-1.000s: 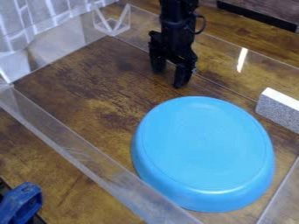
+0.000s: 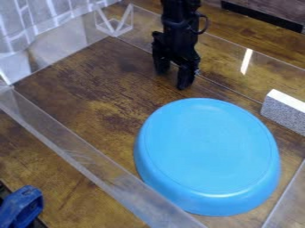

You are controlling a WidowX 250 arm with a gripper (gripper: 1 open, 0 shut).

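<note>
The black robot gripper (image 2: 176,68) hangs at the top centre over the wooden tray floor, its fingers pointing down and apart, with nothing visible between them. A blue round plastic pan (image 2: 209,153) lies upside down in the lower right, below and apart from the gripper.
A pale speckled block (image 2: 284,110) stands at the right edge. Clear plastic walls (image 2: 89,168) border the wooden floor. A white grid-like item (image 2: 42,36) is at the top left and a blue object (image 2: 18,209) outside the wall at lower left. The left floor is clear.
</note>
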